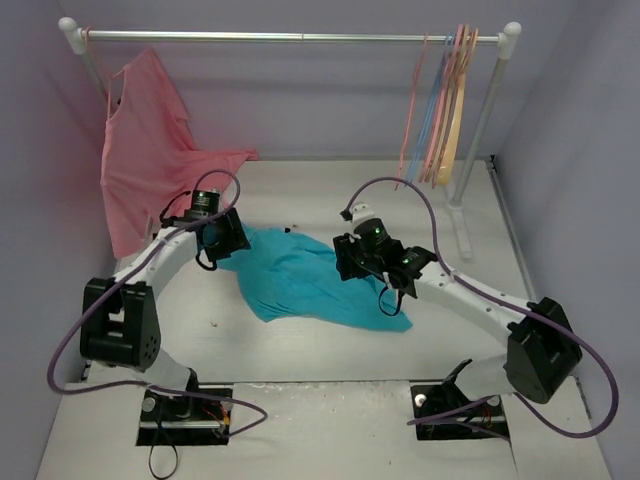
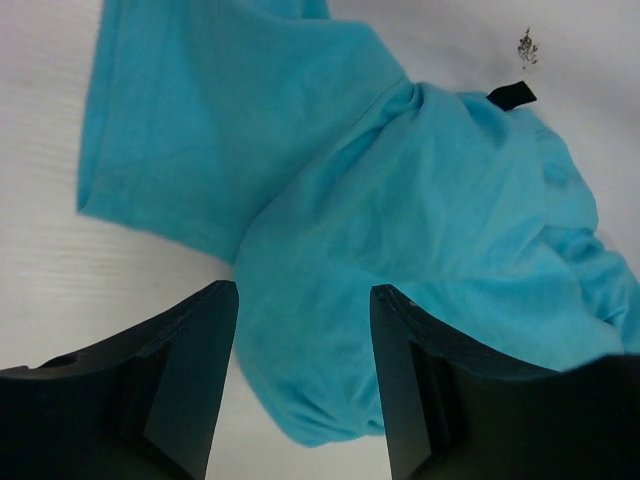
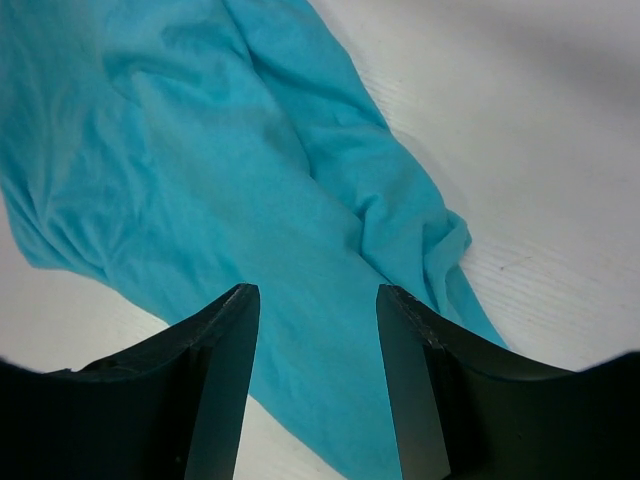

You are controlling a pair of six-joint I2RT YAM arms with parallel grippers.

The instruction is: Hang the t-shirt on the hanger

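A turquoise t-shirt (image 1: 300, 278) lies loosely spread with folds on the white table. Over its left end is my left gripper (image 1: 222, 250), open; in the left wrist view the cloth (image 2: 330, 200) runs beneath both fingers without being pinched. My right gripper (image 1: 345, 258) is above the shirt's right half, also open, with the cloth (image 3: 290, 230) lying flat below its fingertips. Several hangers (image 1: 440, 110), coloured and seen edge-on, hang at the right end of the rail (image 1: 270, 37).
A pink shirt (image 1: 145, 160) hangs from the rail's left end, its lower part close behind my left arm. The rack's right post (image 1: 480, 120) stands beyond the hangers. Bare table (image 1: 300, 190) shows between shirt and back wall. A small black piece (image 2: 512, 96) touches the shirt's edge.
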